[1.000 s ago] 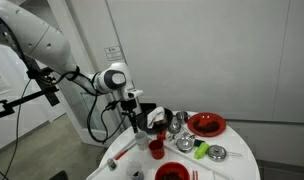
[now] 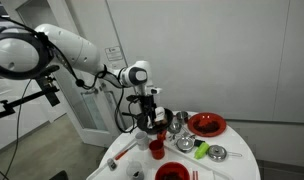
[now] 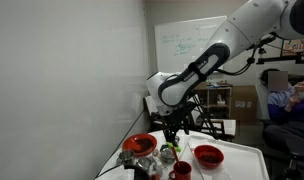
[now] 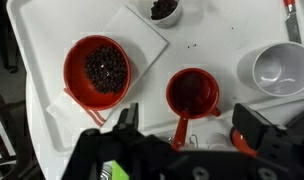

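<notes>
My gripper stands open above the table, with nothing between its fingers. Below and slightly ahead of the gap, the wrist view shows a red mug (image 4: 192, 90) with a red-handled utensil (image 4: 181, 131) leaning out of it. To its left is a red bowl (image 4: 99, 42) of dark beans. A white cup (image 4: 164, 20), also with dark bits inside, sits at the top, and an empty-looking white mug (image 4: 280, 68) is at the right. From exterior view 1, the gripper (image 2: 149, 114) hangs over the back left of the table.
A red plate (image 2: 206, 124), metal pots (image 2: 217, 152) and a green item (image 2: 201, 150) crowd the table's far and right side. A red-handled knife (image 4: 291, 24) lies on the white tray (image 4: 227, 25), near the white mug. Behind the table is a plain wall.
In exterior view 1 the arm and gripper have moved right across the back of the table, rising slightly. The tableware appears unmoved.
</notes>
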